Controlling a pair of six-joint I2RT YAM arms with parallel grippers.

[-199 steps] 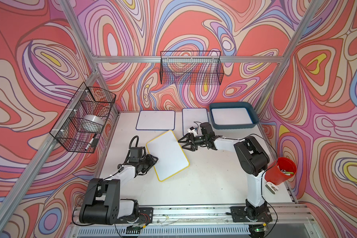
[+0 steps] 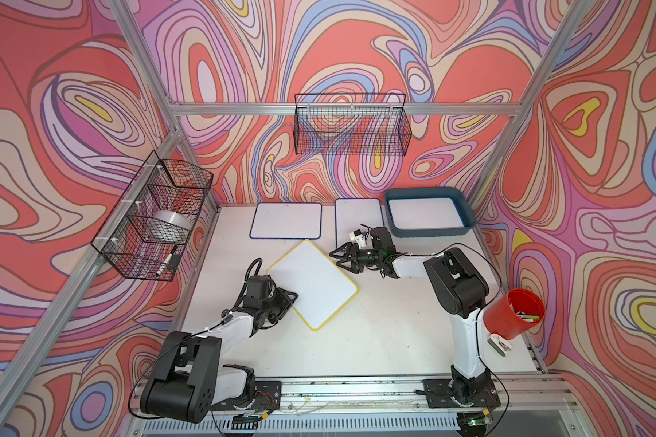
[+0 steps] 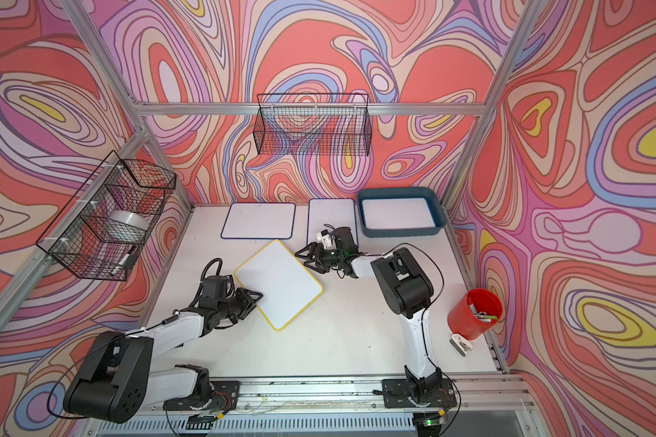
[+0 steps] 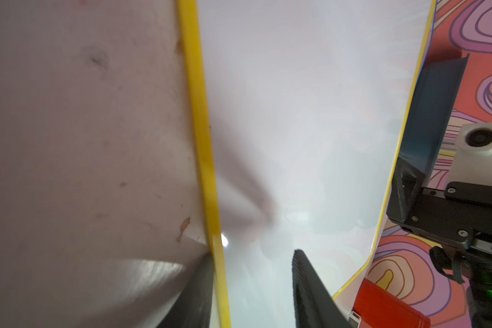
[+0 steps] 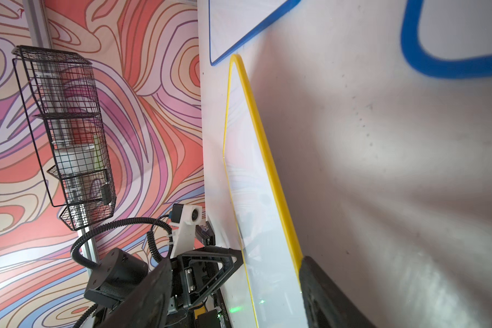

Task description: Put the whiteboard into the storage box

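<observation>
A yellow-edged whiteboard [image 2: 312,284] lies turned diagonally on the middle-left of the table. My left gripper [image 2: 290,298] is at its lower-left edge, part open; in the left wrist view the yellow rim passes between its spread fingers, close to one of them. At the upper-right edge stands my right gripper [image 2: 346,258], its fingers open. The right wrist view shows that edge beside one finger [image 5: 325,295], with the board inside the gap. The storage box [image 2: 430,233], dark blue, sits at the back right with a whiteboard [image 2: 426,212] inside it.
Two blue-edged whiteboards lie at the back, one on the left [image 2: 285,220] and one in the middle [image 2: 358,216], partly behind my right arm. A red bin [image 2: 504,317] stands at the right edge with an eraser [image 2: 498,344] beside it. The front right of the table is clear.
The yellow-edged whiteboard has rotated counter-clockwise and its right corner has moved right and toward the back. My left gripper has moved slightly right and toward the front. The right gripper has shifted only slightly.
</observation>
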